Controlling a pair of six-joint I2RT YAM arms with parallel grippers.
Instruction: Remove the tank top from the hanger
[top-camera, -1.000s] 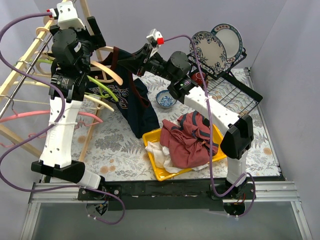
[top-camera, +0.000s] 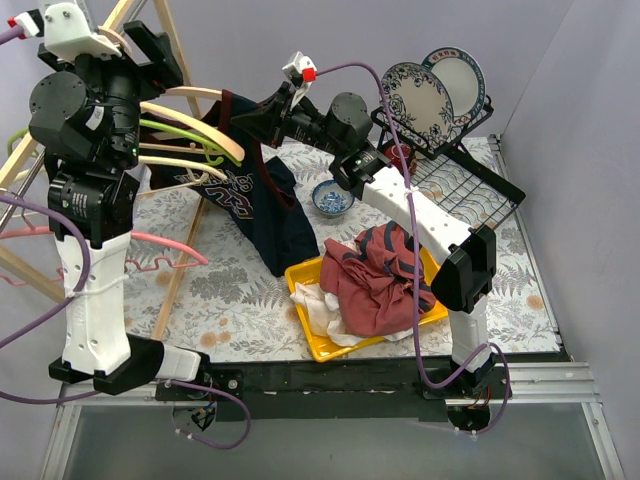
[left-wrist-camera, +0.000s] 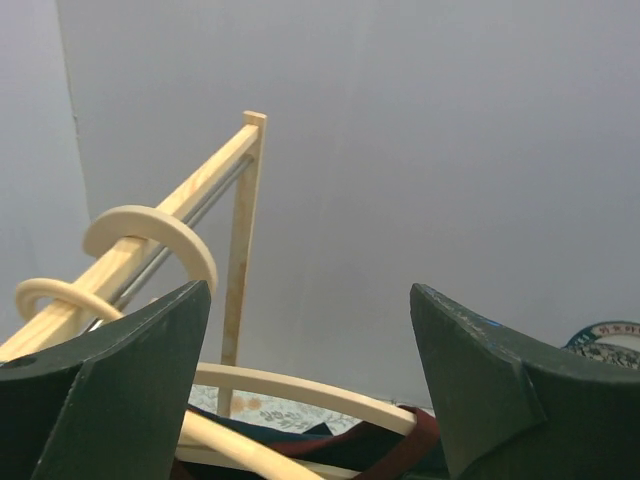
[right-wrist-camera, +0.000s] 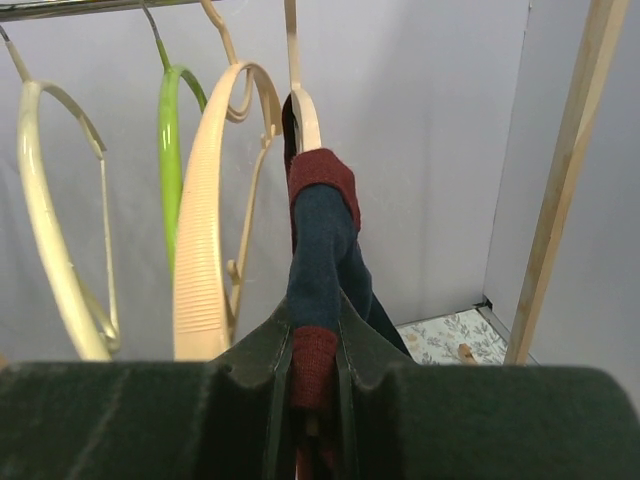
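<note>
The navy tank top (top-camera: 275, 225) with dark red trim hangs at the right end of the rack, its lower part spreading over the patterned table. In the right wrist view, my right gripper is shut on the dark red edge of the tank top (right-wrist-camera: 325, 240). A pale wooden hanger (right-wrist-camera: 306, 122) still runs into the top's shoulder. From the left, the hanger (left-wrist-camera: 300, 388) reaches the dark red trim beyond my left gripper. That gripper stands open, its fingers (left-wrist-camera: 500, 385) wide apart, with no hanger gripped between them.
Empty wooden, green (top-camera: 195, 137) and pink (top-camera: 165, 245) hangers crowd the rack beside the top. A yellow tray (top-camera: 318, 345) with red and white cloth sits in front. A blue bowl (top-camera: 332, 198) and a dish rack (top-camera: 465, 190) stand to the right.
The right arm and the tank top have hardly moved.
</note>
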